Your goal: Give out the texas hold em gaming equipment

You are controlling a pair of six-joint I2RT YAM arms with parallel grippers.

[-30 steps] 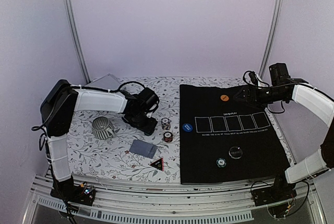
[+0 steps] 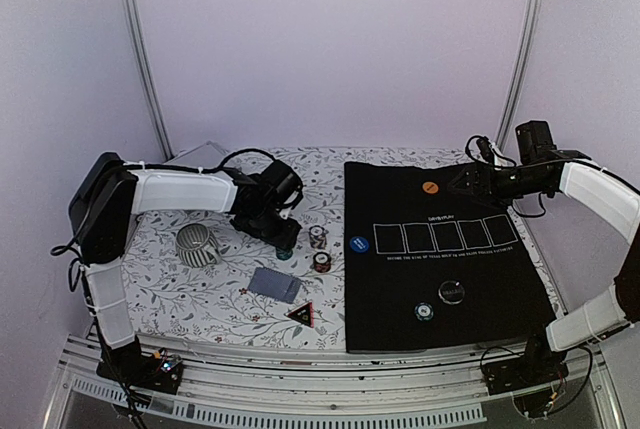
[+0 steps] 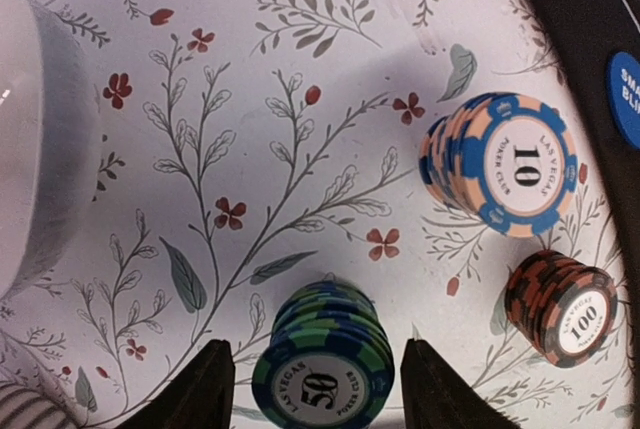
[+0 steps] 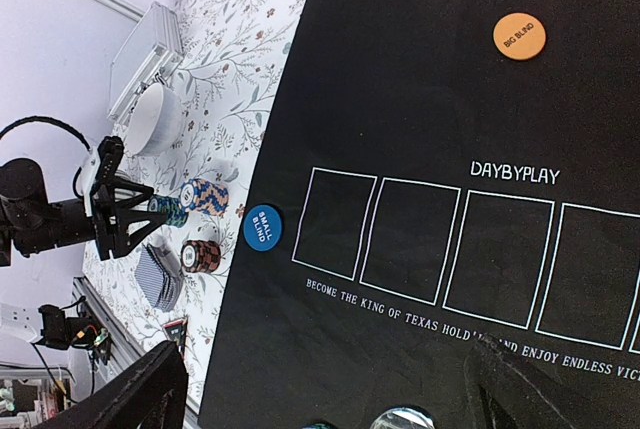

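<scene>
My left gripper is part open around a stack of green 50 chips point(image 3: 320, 389), its fingers either side; whether they touch is unclear. To its right stand a blue 10 stack point(image 3: 525, 164) and a black-red 100 stack point(image 3: 575, 314). The black mat point(image 2: 450, 329) carries a blue small blind button point(image 4: 262, 227), an orange big blind button point(image 4: 519, 36), a clear disc point(image 2: 451, 292) and a green chip point(image 2: 424, 311). My right gripper point(image 2: 472, 181) hangs open over the mat's back right, empty.
A white bowl point(image 4: 155, 119) and silver case point(image 4: 145, 54) are behind the left gripper; a striped cup point(image 2: 197, 244), card deck point(image 2: 275, 284) and triangular marker point(image 2: 301, 314) sit on the floral surface.
My left gripper has lifted slightly and shifted back-left since a second ago, uncovering more of the green stack. The right arm and the other objects are unchanged.
</scene>
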